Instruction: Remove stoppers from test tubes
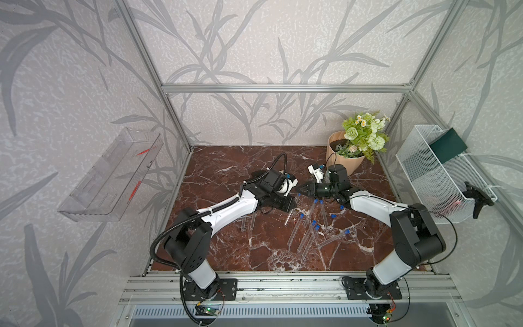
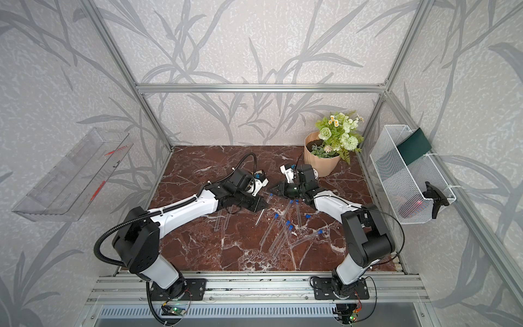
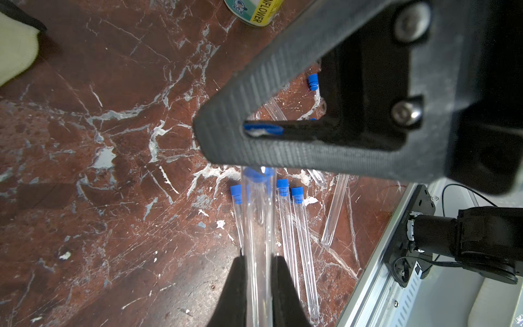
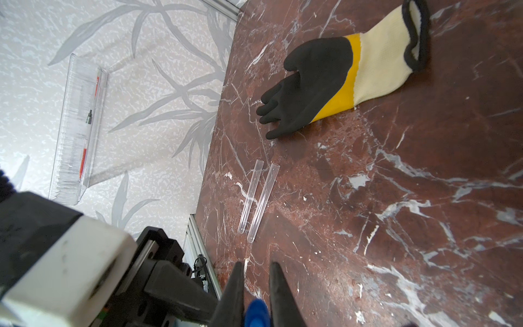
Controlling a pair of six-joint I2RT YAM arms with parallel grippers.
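My left gripper is shut on a clear test tube (image 3: 258, 229), which stands upright between its fingers in the left wrist view. A blue stopper (image 3: 258, 174) shows at the tube's upper end, partly hidden by a grey finger (image 3: 327, 155) of the right arm. In the right wrist view, my right gripper is shut on that blue stopper (image 4: 256, 313). Both grippers meet above the middle of the table. Whether the stopper sits fully in the tube or has loosened, I cannot tell. Several other stoppered tubes (image 3: 305, 250) lie on the table.
Two tubes without stoppers (image 4: 263, 202) lie on the left side, near a black and yellow glove (image 4: 321, 81). A flowerpot (image 1: 344, 160) stands at the back right. A clear bin (image 1: 111, 174) hangs left, and a white mesh basket (image 1: 435, 163) hangs right.
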